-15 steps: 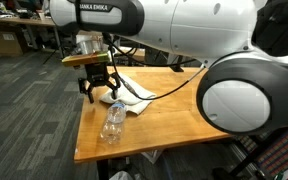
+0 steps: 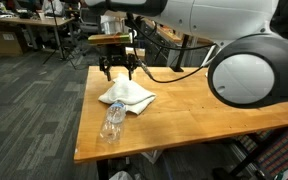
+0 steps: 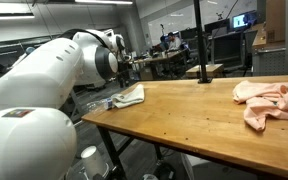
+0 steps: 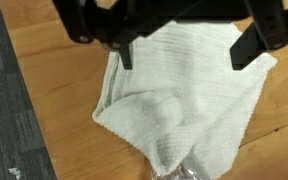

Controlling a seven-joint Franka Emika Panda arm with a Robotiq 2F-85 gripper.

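A white cloth (image 2: pixel 129 93) lies partly folded on the wooden table near its left edge. In the wrist view the cloth (image 4: pixel 184 90) spreads beneath my gripper, whose fingers stand wide apart. Nothing shows between the fingers. From exterior view 1, my gripper (image 2: pixel 119 74) is over the far part of the cloth; whether it touches cannot be told. A clear plastic bottle (image 2: pixel 113 121) is at the near side of the cloth. Its clear end (image 4: pixel 189 168) shows at the bottom of the wrist view, beside the cloth's folded corner.
A pink cloth (image 3: pixel 264 102) lies at the other end of the table (image 3: pixel 184 110). The tabletop between the two cloths is clear. Dark carpet (image 2: pixel 34 110) runs along the table's left edge.
My gripper has moved from the table's left edge rightward, to over the white cloth. The cloth and the bottle look unmoved.
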